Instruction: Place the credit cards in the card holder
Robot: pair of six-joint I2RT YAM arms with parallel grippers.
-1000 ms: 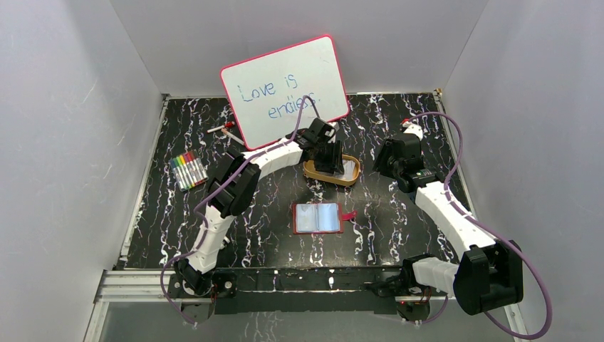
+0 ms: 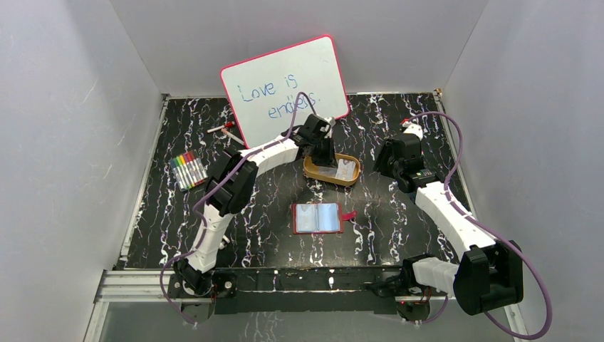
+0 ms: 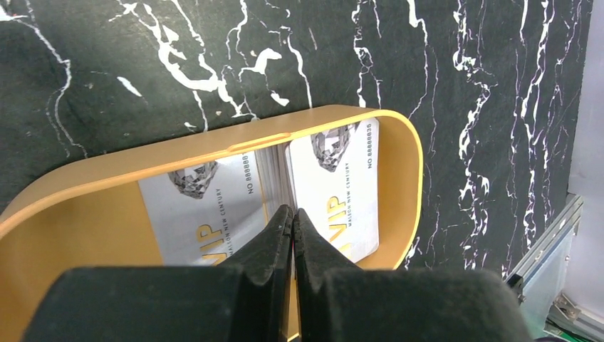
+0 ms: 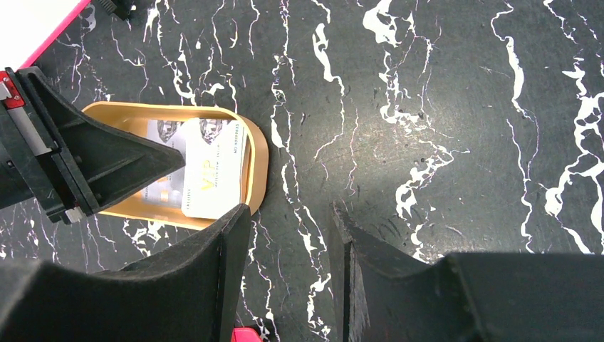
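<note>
A stack of white VIP credit cards (image 3: 338, 192) leans at the right end of the tan tray. One more card (image 3: 206, 203) lies flat on the tray floor to its left. Above the tray, my left gripper is shut with its tips meeting, and no card is between them; the cards lie outside its fingers. The card holder (image 2: 318, 218), red-edged with clear pockets, is spread out in front of the tray. To the right, my right gripper stands open over bare table, nothing between its fingers.
The tan tray (image 4: 258, 167) has raised walls all round. Behind it leans a whiteboard (image 2: 285, 85) with a red frame. Coloured markers (image 2: 189, 170) lie at the left. The table to the right of the tray is clear.
My left gripper has gone from open, with its fingers around the card stack, to shut. As its fingers closed, my left gripper missed the white VIP cards in the tan tray and caught none of them. It has also shifted slightly left and toward the back. The right arm is still.
</note>
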